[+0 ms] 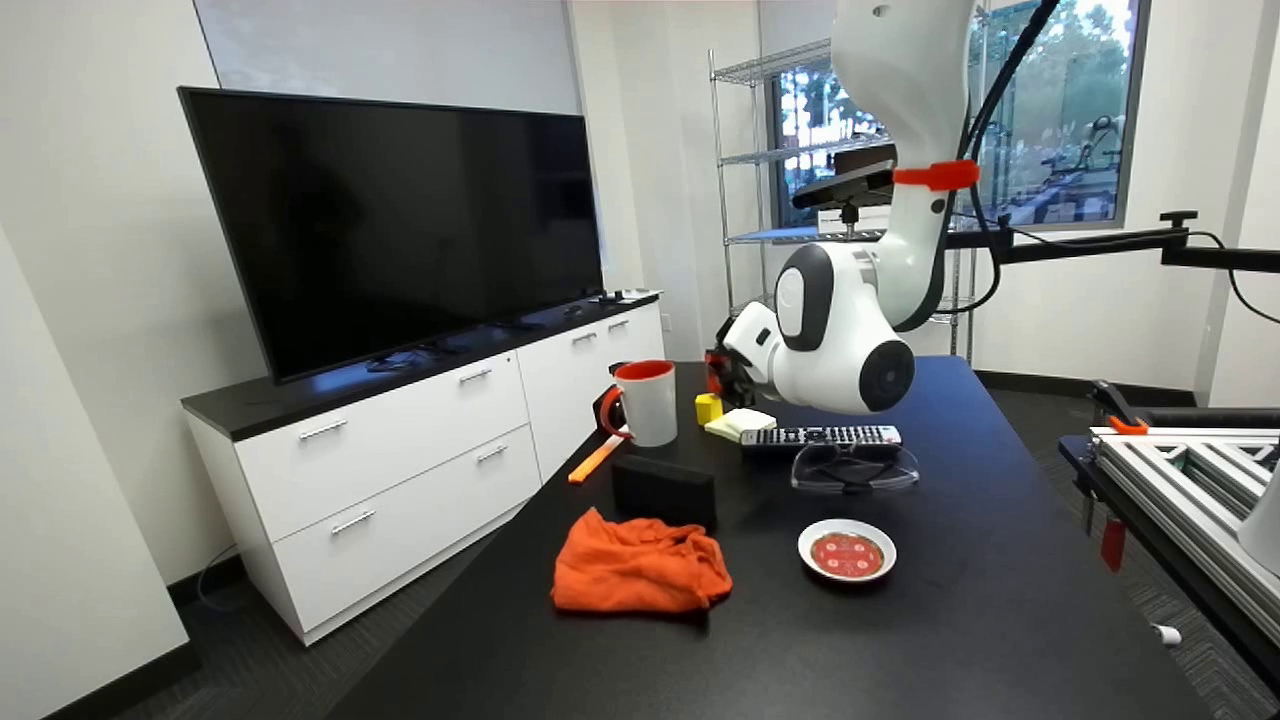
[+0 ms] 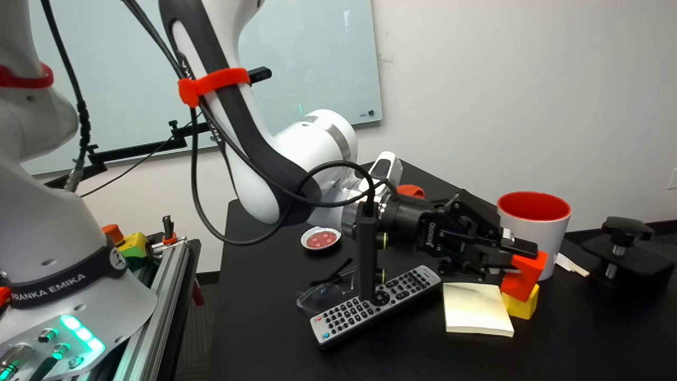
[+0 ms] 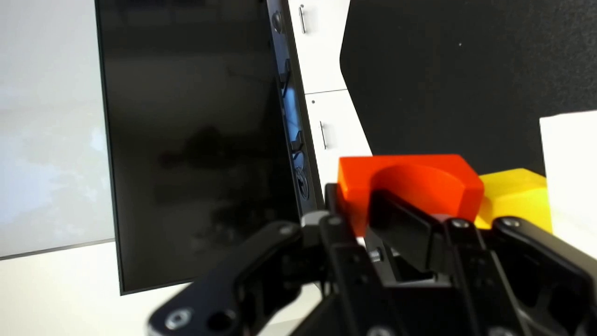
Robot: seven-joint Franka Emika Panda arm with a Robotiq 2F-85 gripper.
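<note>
My gripper [image 2: 511, 251] is shut on an orange block [image 2: 524, 277], which has a curved notch on one side in the wrist view. A yellow block [image 2: 521, 305] sits on the table just below it; in exterior view 2 the orange block overlaps its top, and whether the two touch I cannot tell. The wrist view has the orange block [image 3: 411, 182] at the fingertips, with the yellow block [image 3: 517, 196] partly hidden to its right. In exterior view 1 the yellow block [image 1: 708, 409] stands left of the gripper, beside the sticky notes.
Close behind the blocks stands a white mug [image 2: 539, 236] with a red inside. Sticky notes [image 2: 476, 308], a remote [image 2: 374, 305] and clear glasses [image 2: 327, 292] lie nearby. Nearer exterior view 1 are an orange cloth [image 1: 642, 564], a black box [image 1: 663, 491] and a small dish [image 1: 847, 528].
</note>
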